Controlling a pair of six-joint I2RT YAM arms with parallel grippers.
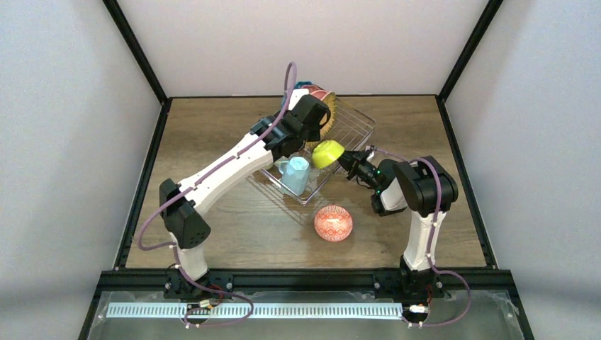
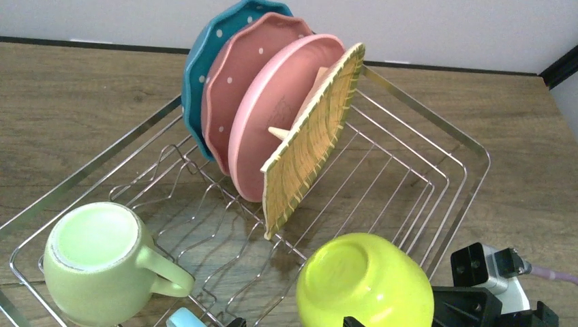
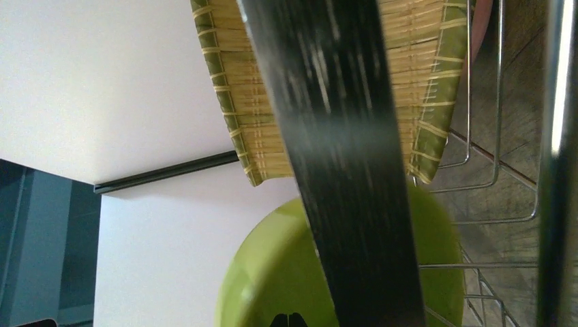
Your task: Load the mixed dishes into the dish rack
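The wire dish rack [image 1: 356, 126] stands mid-table. My right gripper [image 1: 344, 158] is shut empty beside a loose lime-green bowl [image 1: 327, 153], which is tilted, nearly bottom-up, over the rack's front right side. In the right wrist view the bowl [image 3: 272, 272] fills the lower middle, with the fingertips at the bottom edge. Over the rack, my left gripper stands open, its tips apart with nothing visible between them. A pale green mug [image 2: 102, 266] rests upside down at the rack's left; a light blue mug [image 1: 295, 174] is at its front.
Blue [image 2: 198, 88] and pink plates [image 2: 286, 95] stand on edge at the rack's back, beside a woven tray [image 2: 310, 146]. A red patterned bowl [image 1: 333, 223] sits on the table before the rack. The two arms are close together above the rack.
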